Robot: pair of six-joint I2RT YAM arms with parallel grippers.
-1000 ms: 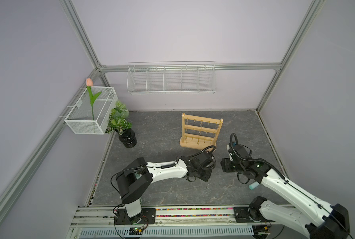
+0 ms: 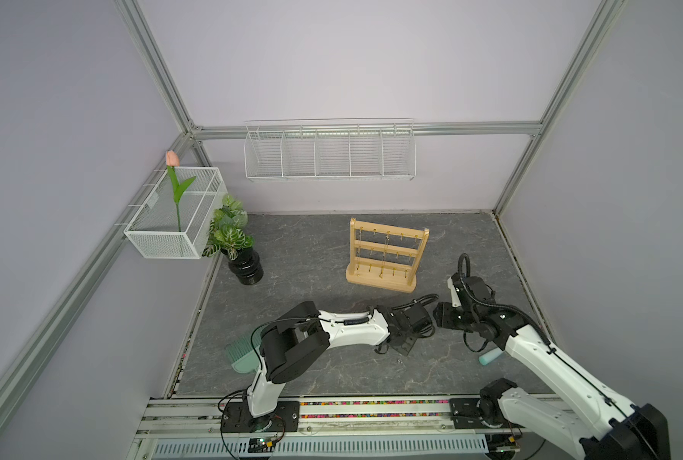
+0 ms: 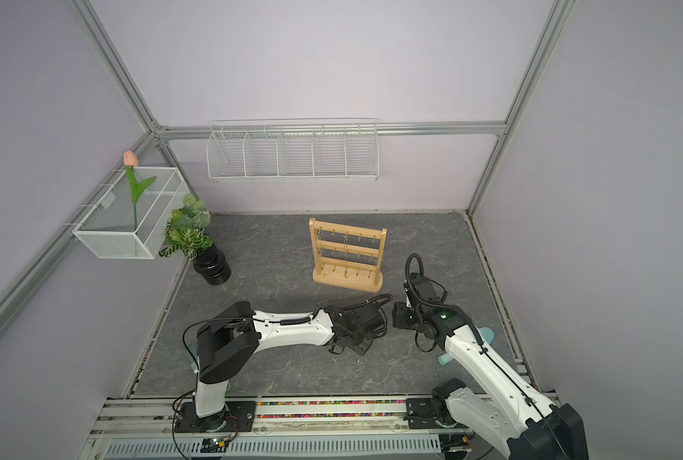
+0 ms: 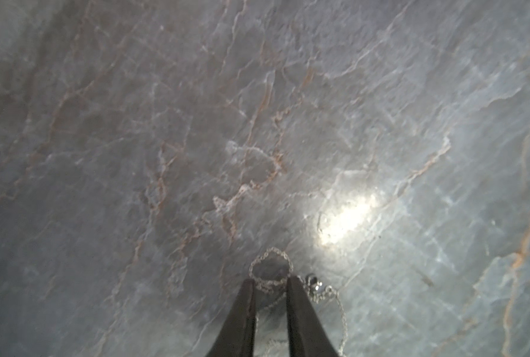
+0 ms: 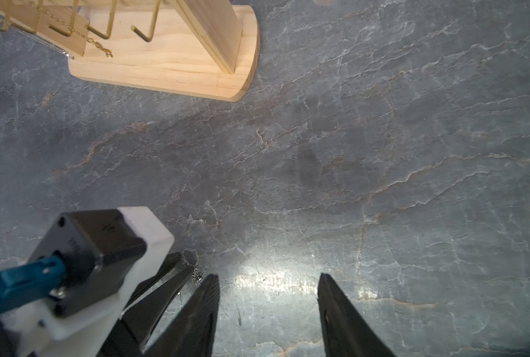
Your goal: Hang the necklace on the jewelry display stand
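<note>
A thin silver chain necklace [image 4: 270, 251] lies loosely looped on the grey tabletop. In the left wrist view my left gripper is part open over it, its fingertips overlapping the chain's lower loop; no chain is clearly gripped. The right wrist view catches a small bit of the necklace [image 5: 196, 275] beside the left fingertips. My right gripper stands open to the right of that, with only bare table seen between its fingers. Behind both arms stands the wooden jewelry display stand [image 2: 380, 279], upright, with rows of brass hooks. In the top views the arms hide the necklace.
Some gold chain [image 5: 101, 47] hangs at the stand's hooks. A potted plant [image 2: 230, 230] and a wire basket [image 2: 165, 245] are at left. Teal objects lie partly behind the left arm [image 2: 349, 332] and the right arm [image 2: 544, 364]. The table between the stand and the arms is clear.
My left arm has moved to the right. The right gripper has shifted slightly right and back, away from the left one. The stand has not moved.
</note>
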